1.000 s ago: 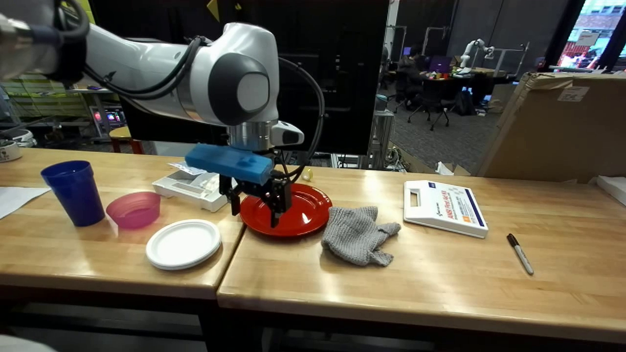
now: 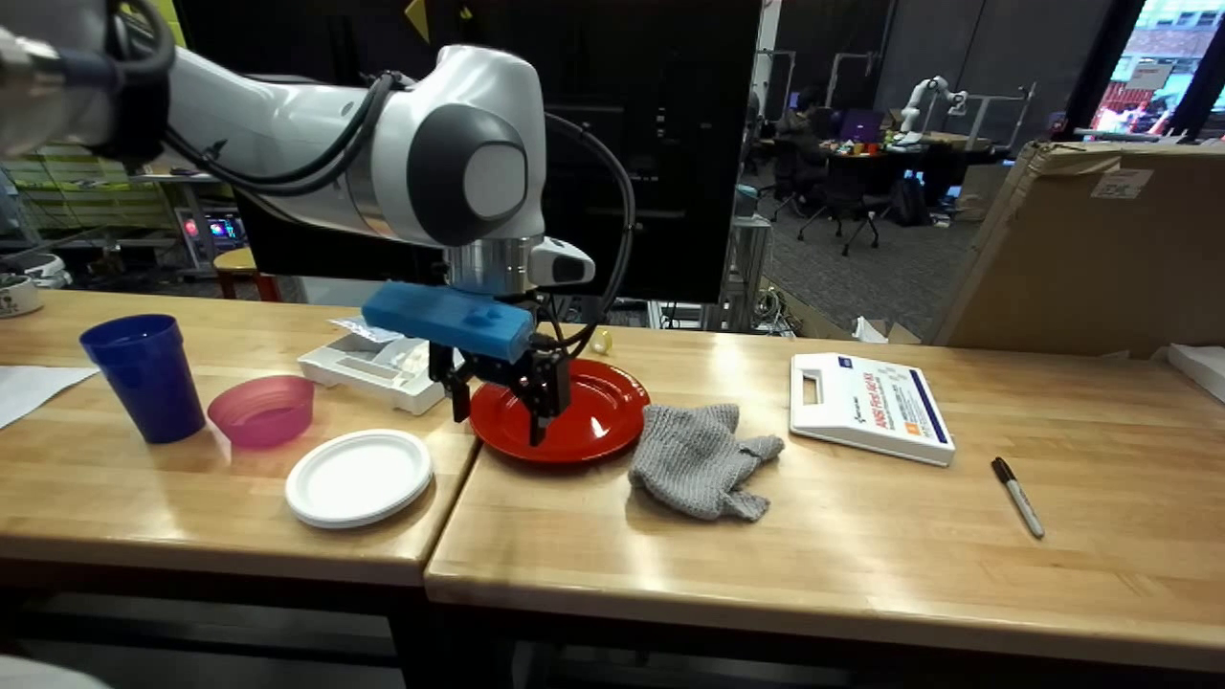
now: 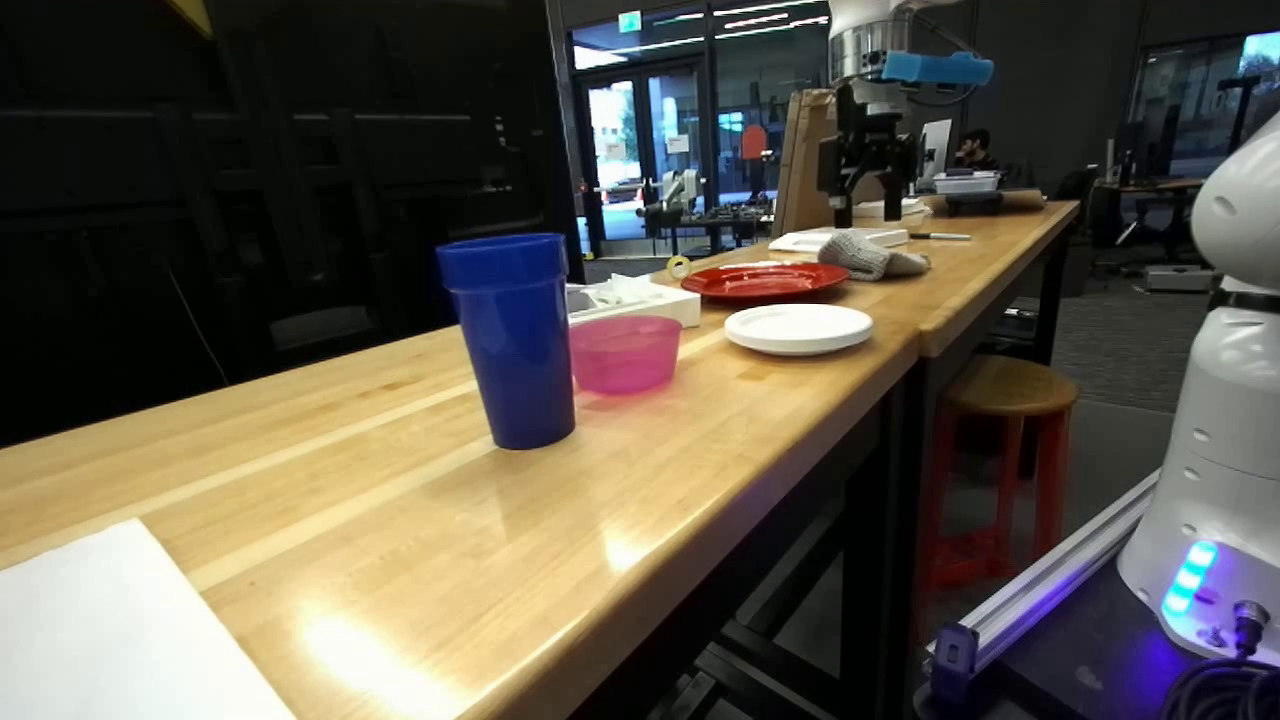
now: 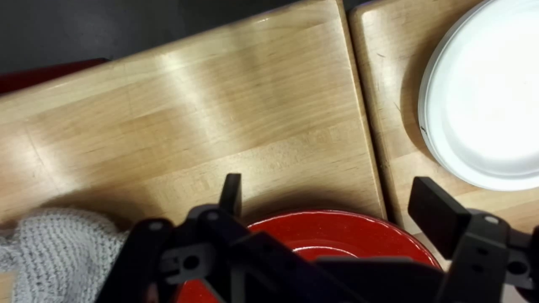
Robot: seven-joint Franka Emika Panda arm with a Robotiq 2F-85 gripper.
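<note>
My gripper [image 2: 501,423] hangs above the left part of the red plate [image 2: 609,419], clear of the table. In the wrist view its two fingertips stand wide apart, so the gripper is open, with only bare table and the rim of the red plate [image 4: 333,227] visible below the gap. A grey knitted cloth [image 2: 695,461] lies crumpled just right of the red plate. To the left, across the seam between the tables, sits a stack of white plates [image 2: 359,477]. A pink translucent bowl [image 2: 262,411] and a tall blue cup [image 2: 144,379] stand farther left.
Behind the bowl is a white open box [image 2: 373,366] with small items inside. A white first aid case [image 2: 869,404] lies at the right, and a black-capped marker [image 2: 1017,496] beyond it. Bare table surrounds the marker and runs along the front edge.
</note>
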